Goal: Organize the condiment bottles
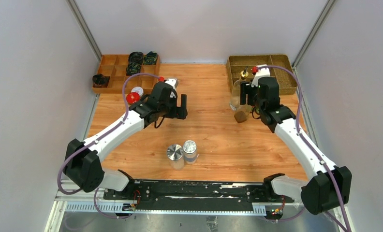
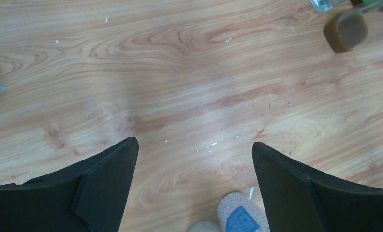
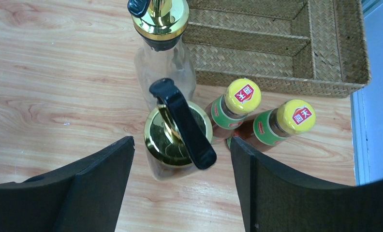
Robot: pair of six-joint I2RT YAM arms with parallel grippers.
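Observation:
Two tall glass bottles with gold caps and black spouts stand by the right basket; the rear bottle (image 3: 163, 65) is clear, the nearer bottle (image 3: 172, 145) holds something brown. My right gripper is part open above the nearer bottle, its cap between the fingers and no grip visible. Beside it are two yellow-capped bottles (image 3: 243, 96) with green labels. At the front stand two silver-lidded jars, a larger jar (image 1: 175, 154) and a smaller jar (image 1: 190, 151). My left gripper (image 1: 182, 107) is open over bare table, nothing between its fingers.
A woven divided basket (image 3: 247, 65) sits at the back right. At the back left is a wooden divided tray (image 1: 117, 86) with several dark items; a red-lidded jar (image 1: 133, 98) and white-lidded jar (image 1: 138, 90) are in front. The table's middle is clear.

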